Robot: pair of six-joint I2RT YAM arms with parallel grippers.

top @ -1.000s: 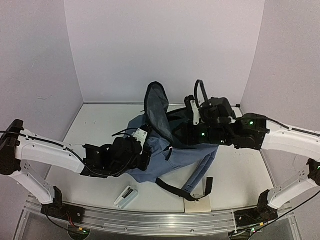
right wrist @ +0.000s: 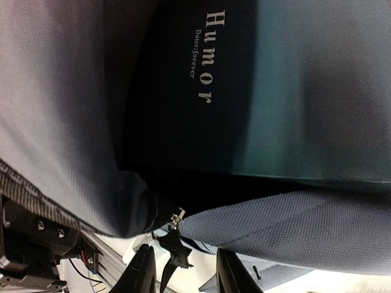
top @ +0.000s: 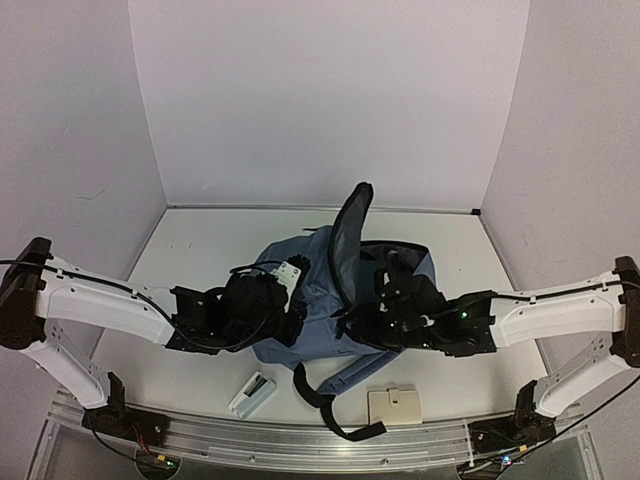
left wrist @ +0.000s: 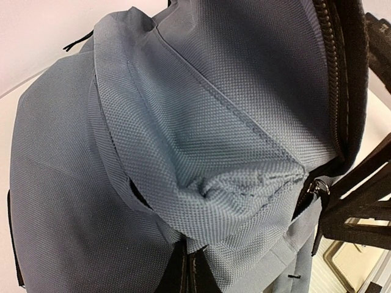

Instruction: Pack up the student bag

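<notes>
A blue-grey school bag (top: 320, 335) lies mid-table, its flap (top: 347, 245) raised and its mouth open. Inside it is a dark teal book (right wrist: 281, 97) lettered "Humor". My left gripper is shut on the bag's fabric, which puckers at its fingertips. At the bag's front edge, my right gripper is open, fingers apart. A zipper pull with a black tab (right wrist: 174, 247) hangs in line with the gap between them; contact cannot be made out. A beige notebook (top: 394, 407) and a pale case (top: 252, 395) with a dark item lie outside the bag.
A black strap (top: 345, 425) trails from the bag toward the table's front edge, between case and notebook. Walls enclose the white table (top: 190, 240) at back and sides. Bare table shows on the far left and right.
My right gripper has come forward and leftward from the bag's mouth to its front edge. The flap leans further right, the strap has shifted left, and the notebook is more exposed. My left arm stays put.
</notes>
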